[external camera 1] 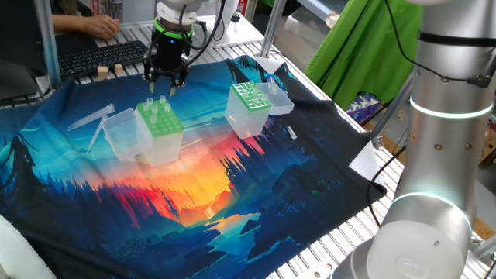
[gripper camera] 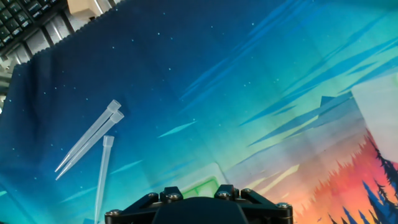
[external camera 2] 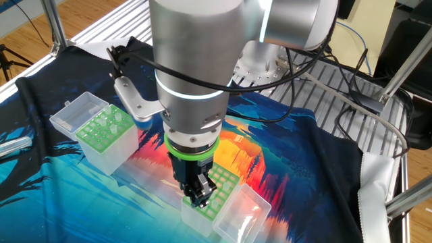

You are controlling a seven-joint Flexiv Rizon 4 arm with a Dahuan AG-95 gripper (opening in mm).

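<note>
My gripper [external camera 1: 162,89] stands open above the cloth, behind the left tip box [external camera 1: 161,149] in exterior view 1, with its fingertips spread and nothing visible between them. Several clear tips [external camera 1: 153,110] stick up from that box's green rack. The second box [external camera 1: 248,120], also green-topped, is farther right; its rack holds tips [external camera 2: 113,121] in exterior view 2. Three loose pipette tips [gripper camera: 90,140] lie on the cloth, left of the gripper in the wrist view. A corner of a green rack [gripper camera: 204,188] shows just beyond the fingers, which hide most of it.
Clear hinged lids hang open beside both boxes, one lid [external camera 1: 126,134] toward the loose tips. A small white piece [external camera 1: 291,132] lies right of the second box. A keyboard [external camera 1: 101,58] and a person's hand [external camera 1: 101,27] are at the back. The front cloth is clear.
</note>
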